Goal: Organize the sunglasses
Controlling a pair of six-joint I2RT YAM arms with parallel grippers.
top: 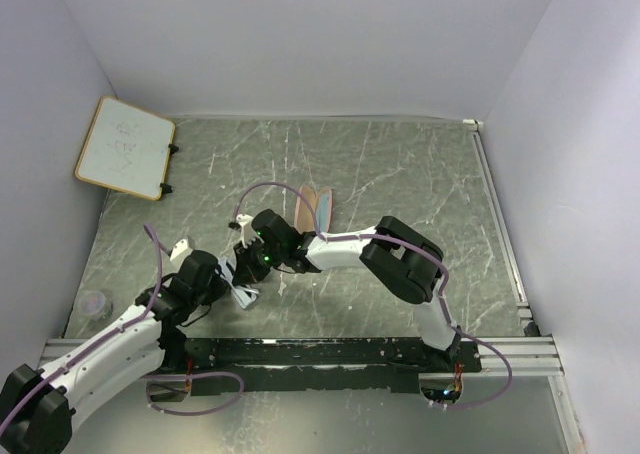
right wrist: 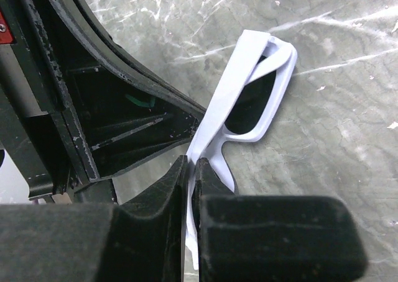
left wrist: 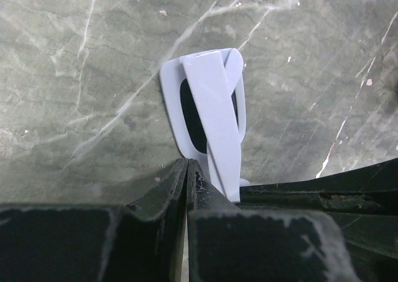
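White-framed sunglasses (top: 243,296) with dark lenses lie on the grey marbled table, temples folded, between my two grippers. My left gripper is over one end of them, its fingers only narrowly apart, with a white temple (left wrist: 214,114) running down to the right finger. In the right wrist view, a white strip of the sunglasses (right wrist: 214,111) passes between the close fingers of my right gripper; whether they press on it is unclear. A black finger of the left gripper reaches in from the left and meets the frame's edge.
A two-part case, tan and blue (top: 313,210), stands at the table's middle, behind the right arm. The whiteboard (top: 125,146) rests at the back left, and a clear round container (top: 95,304) sits at the left edge. Right and back right table areas are free.
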